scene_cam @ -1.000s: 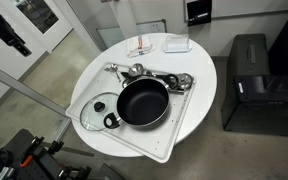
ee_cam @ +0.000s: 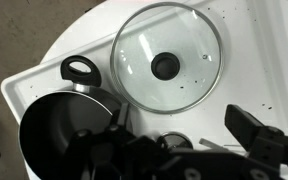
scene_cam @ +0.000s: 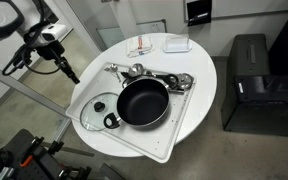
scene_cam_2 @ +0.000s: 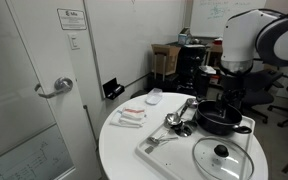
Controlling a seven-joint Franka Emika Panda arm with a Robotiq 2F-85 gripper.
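Note:
A black two-handled pot (scene_cam: 144,104) stands uncovered on a white tray (scene_cam: 162,153). Beside it lies a clear glass lid (scene_cam: 91,119) with a black knob, partly under or against one pot handle in exterior view 1. From the wrist, the lid (ee_cam: 189,40) shows whole at the top and the pot (ee_cam: 49,135) at the left, partly covered by a finger. My gripper is open above the tray, its dark fingers wide apart with nothing held between them. In exterior view 1 the gripper (scene_cam: 72,74) hangs off the tray's left side.
Several metal ladles and spoons (scene_cam: 184,80) lie along the tray's back side. Folded cloths (scene_cam_2: 129,117) and a clear plastic container (scene_cam_2: 154,97) rest on the round white table (scene_cam: 201,60) behind the tray. A black case (scene_cam: 267,90) stands to the right.
From the upper left of exterior view 1, my arm has come down and rightward, nearer the tray and the lid. Pot, lid and utensils stay where they were.

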